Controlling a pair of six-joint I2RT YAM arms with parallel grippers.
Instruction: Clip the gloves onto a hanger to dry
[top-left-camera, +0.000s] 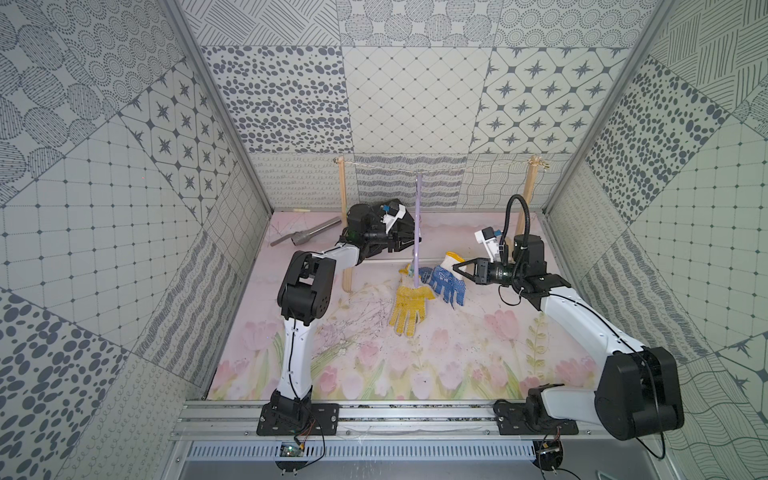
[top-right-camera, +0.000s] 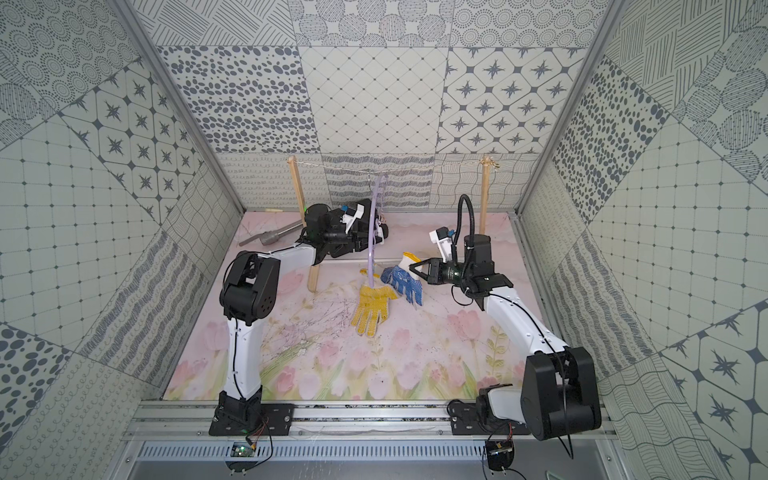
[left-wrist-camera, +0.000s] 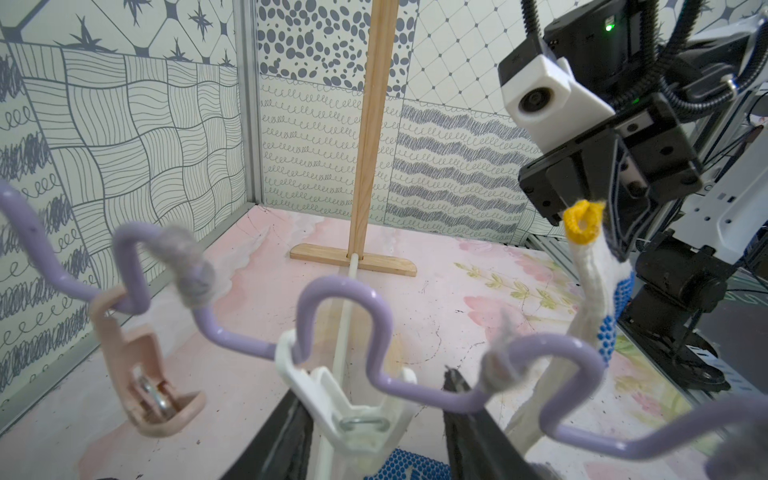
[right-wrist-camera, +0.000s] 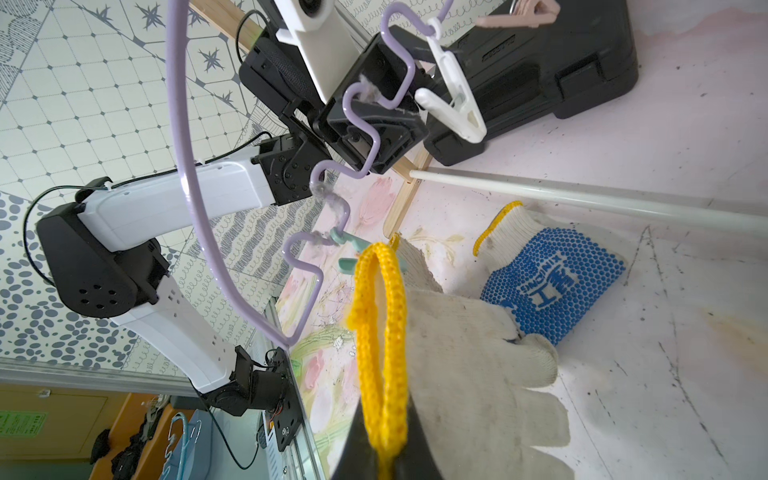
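Note:
A lilac hanger (top-left-camera: 416, 224) hangs from a line, with a white clip (left-wrist-camera: 356, 424) and a pink clip (left-wrist-camera: 148, 384). My left gripper is part open at the white clip; whether it grips it is unclear. My right gripper (top-right-camera: 413, 267) is shut on the yellow-trimmed cuff of a white-and-blue glove (top-left-camera: 446, 284), held up right of the hanger. A yellow glove (top-left-camera: 410, 312) is at the hanger's lower end, in the top left view. Another blue glove (right-wrist-camera: 552, 280) lies on the table beyond.
Wooden posts (left-wrist-camera: 368, 120) carry the line, with a white bar (right-wrist-camera: 576, 200) along the table. A black case (right-wrist-camera: 544, 72) sits behind my left gripper, and grey metal tools (top-right-camera: 276, 233) lie at the back left. The table's front is clear.

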